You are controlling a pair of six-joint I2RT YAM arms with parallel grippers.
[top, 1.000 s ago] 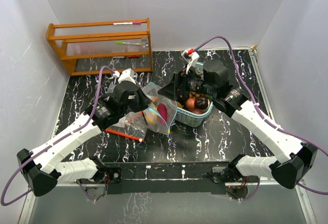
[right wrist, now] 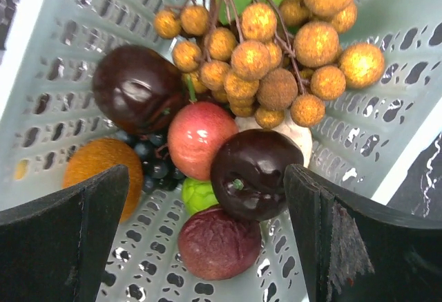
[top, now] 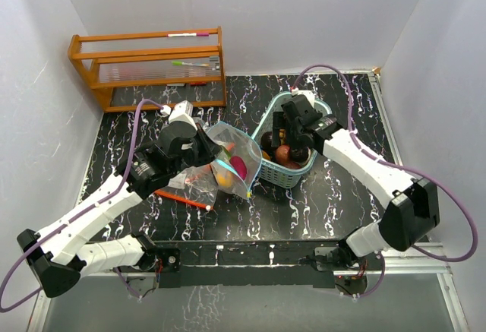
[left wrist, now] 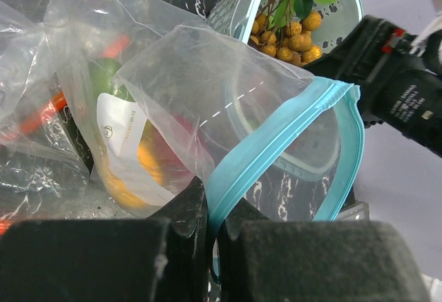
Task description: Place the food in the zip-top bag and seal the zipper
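My left gripper is shut on the blue rim [left wrist: 238, 171] of the clear zip top bag [left wrist: 166, 53], whose mouth gapes toward the basket. Inside the bag, green, orange and pink food [top: 236, 166] shows through the film. Above the pale green basket [top: 279, 172], my right gripper stands open and pointing down, nothing between its fingers. Below it in the right wrist view lie dark purple fruits [right wrist: 253, 171], a red round fruit [right wrist: 200, 139], an orange one [right wrist: 107, 167], dark grapes and a bunch of small brown-yellow fruits [right wrist: 259, 60].
An empty-looking clear bag [top: 190, 186] with an orange-red slider strip [top: 182, 200] lies left of the filled bag. A wooden rack [top: 156, 55] stands at the back left. The front right of the dark marbled table [top: 342, 210] is clear.
My right gripper has swung from over the bag's mouth back to the right and now reaches down over the basket. The left gripper and the bag have hardly moved.
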